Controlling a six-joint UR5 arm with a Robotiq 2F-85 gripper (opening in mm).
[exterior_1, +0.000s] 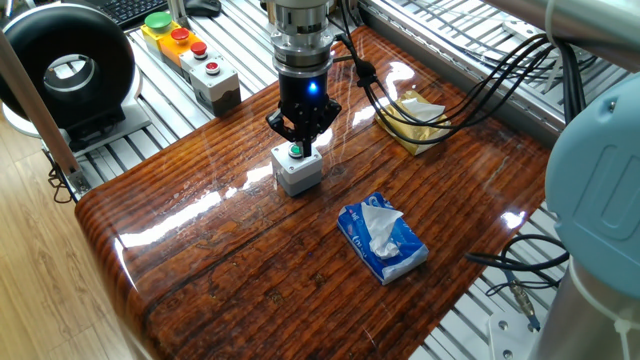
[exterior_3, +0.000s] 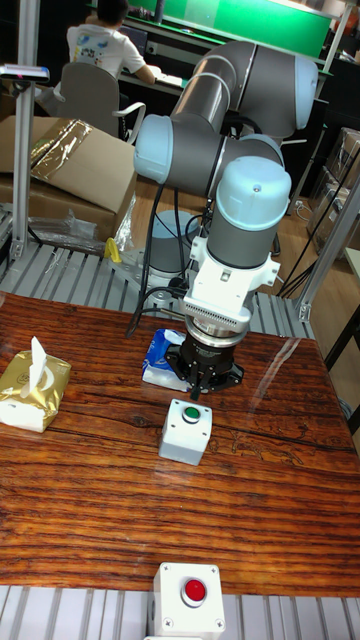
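A grey-white box with a green push button (exterior_1: 296, 151) stands on the glossy brown wooden table. My black gripper (exterior_1: 306, 152) points straight down at it, its fingers together in a narrow tip, with nothing seen between them. From the other side, the gripper (exterior_3: 196, 393) shows just behind and above the green button (exterior_3: 192, 414). The button is uncovered there, and whether the tip touches the box's top I cannot tell. A blue tissue pack (exterior_1: 384, 240) lies on the table, partly behind the gripper in exterior view 3.
A gold tissue pack (exterior_1: 413, 122) lies near the table's far edge, with black cables hanging over it. Boxes with red buttons (exterior_1: 212, 80) stand beyond the table edge. A black ring-shaped object (exterior_1: 75, 75) is at the left. The table's near left part is clear.
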